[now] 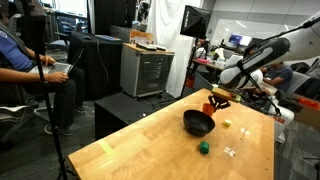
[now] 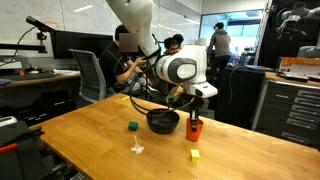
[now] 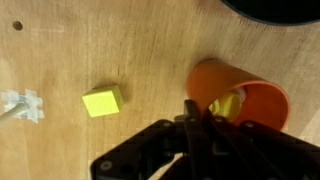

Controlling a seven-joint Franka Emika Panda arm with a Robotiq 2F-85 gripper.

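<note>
An orange-red cup (image 3: 270,100) with something yellow inside shows at the right of the wrist view. My gripper is at its near rim, shut on the cup's wall. In the second exterior view the cup (image 2: 197,130) appears upright below the gripper (image 2: 194,117); whether its base touches the table cannot be told. A black bowl (image 2: 162,122) stands close beside it, and a yellow block (image 3: 103,101) lies apart on the table. The green block (image 1: 204,147) lies in front of the bowl.
A small white object (image 2: 137,146) lies on the wooden table (image 2: 110,155). The table's left part is free in the first exterior view. People sit and stand beyond the table.
</note>
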